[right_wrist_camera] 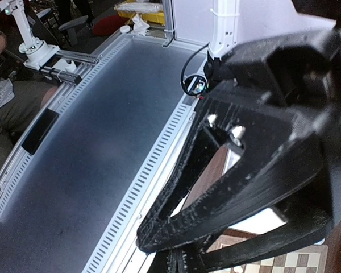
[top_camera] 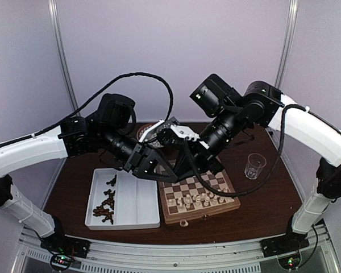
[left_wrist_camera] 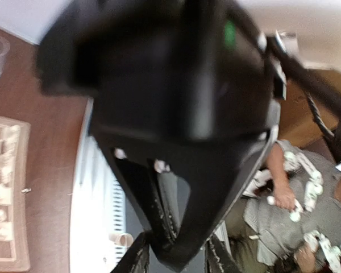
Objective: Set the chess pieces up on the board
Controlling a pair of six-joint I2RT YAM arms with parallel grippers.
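Note:
My left gripper [top_camera: 171, 177] and right gripper [top_camera: 181, 172] meet tip to tip above the chessboard [top_camera: 207, 219]. In the left wrist view the left fingertips stand apart, with dark gripper parts but no piece showing between them. The right gripper is shut, its tips together and nothing visible in it. A pale chess piece [top_camera: 183, 223] shows at the front edge of the board; the left wrist view has a blurred pale piece [left_wrist_camera: 122, 239]. Light pieces [top_camera: 198, 199] stand along the board's near side. Dark pieces [top_camera: 107, 200] lie heaped in the white tray [top_camera: 137, 226].
A clear glass [top_camera: 254, 165] stands right of the board. Behind the arms is a round dish [top_camera: 142, 132], partly covered. Both arms hide the board's far left part. Bare table lies to the right and in front.

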